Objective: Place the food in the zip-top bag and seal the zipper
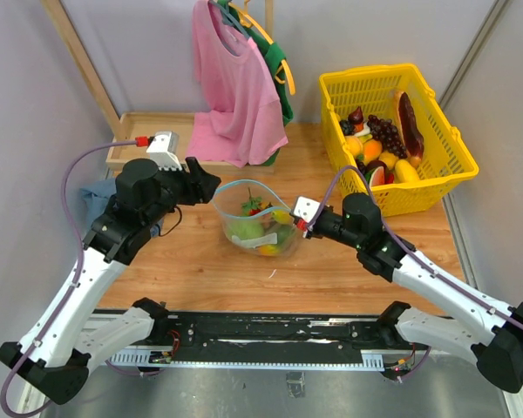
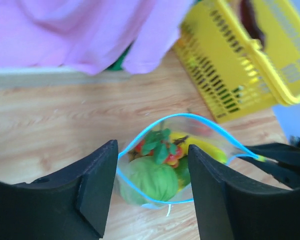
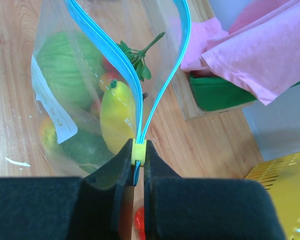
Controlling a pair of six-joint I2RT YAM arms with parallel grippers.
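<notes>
A clear zip top bag (image 1: 260, 228) with a blue zipper stands on the table, its mouth spread wide. Inside lie a green cabbage-like food (image 3: 65, 62), a yellow pear (image 3: 115, 115), a dark green piece (image 3: 85, 150) and a red item with green leaves (image 2: 160, 147). My right gripper is shut on the bag's zipper end, pinching the yellow slider (image 3: 138, 151) there. The left gripper is part open beside the bag's left rim; its fingers (image 2: 102, 175) hold nothing, and the blue rim shows past them.
A yellow basket (image 1: 462, 165) of fruit stands at the back right. Pink clothing (image 1: 235, 96) hangs at the back over a wooden tray (image 1: 148, 126). Blue cloth (image 1: 96, 200) lies at the left. The table's front is clear.
</notes>
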